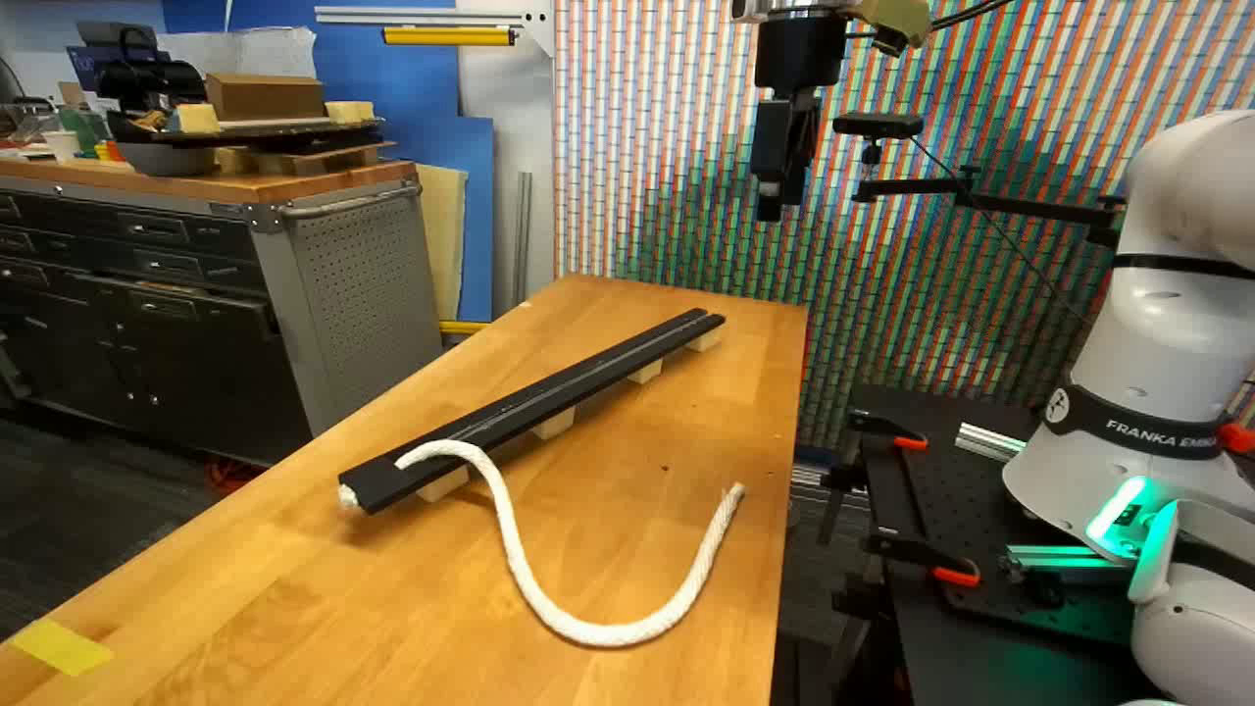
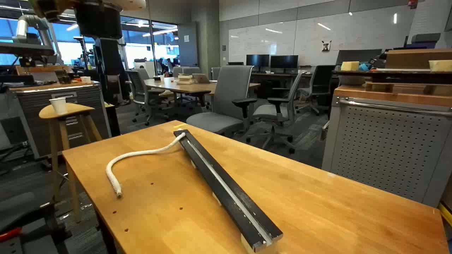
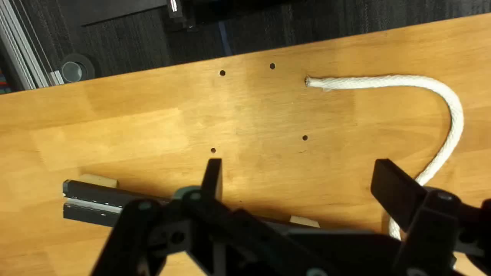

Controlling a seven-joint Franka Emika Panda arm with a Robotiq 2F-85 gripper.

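A thick white rope lies on the wooden table in a loose curve. One end passes over the near end of a long black grooved rail, and a bit of white shows at that rail end. Its other, frayed end rests on bare wood near the table edge. High above the table hangs my gripper, its fingers wide apart in the wrist view with nothing between them. In that view the gripper's body hides much of the rail and part of the rope.
Pale wooden blocks hold the rail above the table. Yellow tape marks one table corner. Several small holes dot the wood. Clear tabletop lies on both sides of the rail. A tool cabinet stands beyond the table.
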